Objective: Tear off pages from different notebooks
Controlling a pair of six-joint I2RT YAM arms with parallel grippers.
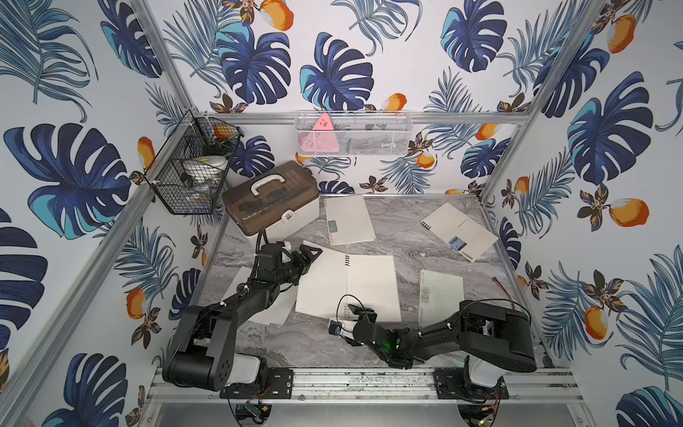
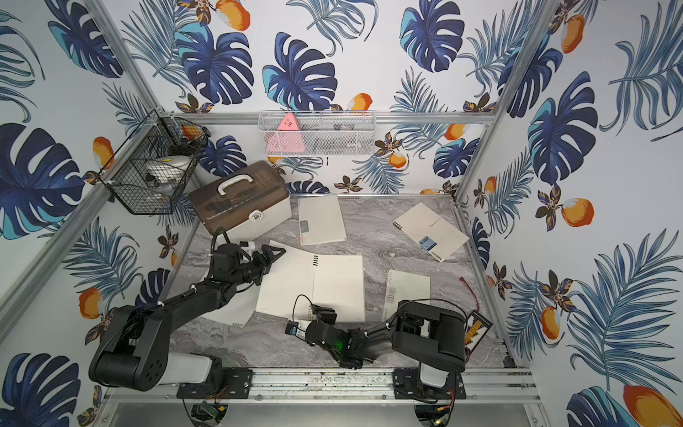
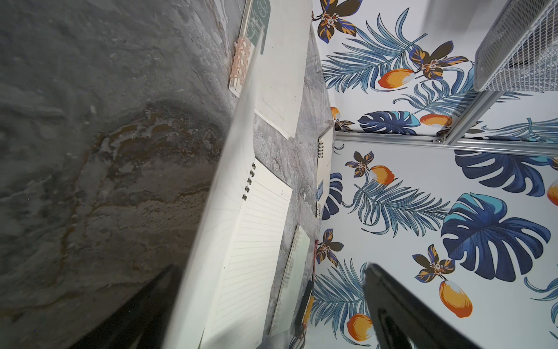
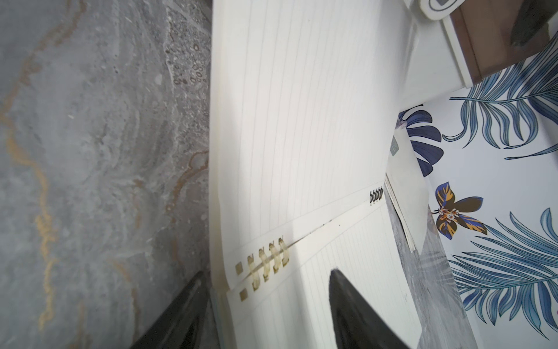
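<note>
An open spiral notebook with lined pages (image 1: 370, 281) lies at the front middle, its left side lifting toward my left gripper (image 1: 309, 252), which hovers at that side's top-left with fingers apart. In the left wrist view a raised white sheet stands between the open fingers. My right gripper is open over the bottom end of the notebook's spiral (image 4: 266, 261), its fingers either side of the binding in the right wrist view. Other notebooks lie around: one at the back middle (image 1: 348, 217), one at the back right (image 1: 455, 227), a pale green one (image 1: 441, 291) at the right.
A brown-lidded toolbox (image 1: 263, 192) sits at the back left, close to my left arm. A black wire basket (image 1: 185, 178) hangs on the left, a white mesh basket (image 1: 355, 135) on the back wall. Another spiral notebook (image 1: 270, 313) lies under the left arm. Bare table shows between the notebooks.
</note>
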